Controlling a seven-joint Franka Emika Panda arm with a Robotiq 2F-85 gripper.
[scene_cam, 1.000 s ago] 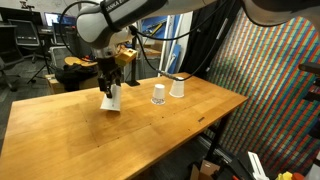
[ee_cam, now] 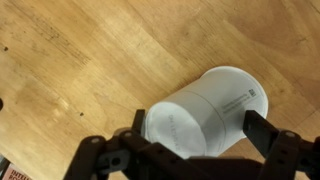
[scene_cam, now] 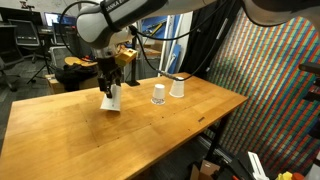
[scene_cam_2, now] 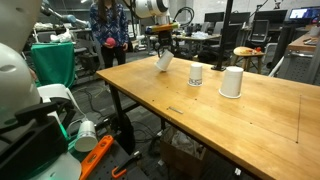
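Note:
A white paper cup with small print on its side lies between the two dark fingers in the wrist view, close to both. My gripper appears shut on it. In exterior view 2 this cup leans to one side under the gripper, at the table's far part. Exterior view 1 puts the cup near the table's left, below the gripper. Whether its lower edge touches the wood cannot be told.
A second white cup and a larger white cup or stack stand to the right on the wooden table. Much of the near tabletop is bare. Behind the far edge are chairs and desks.

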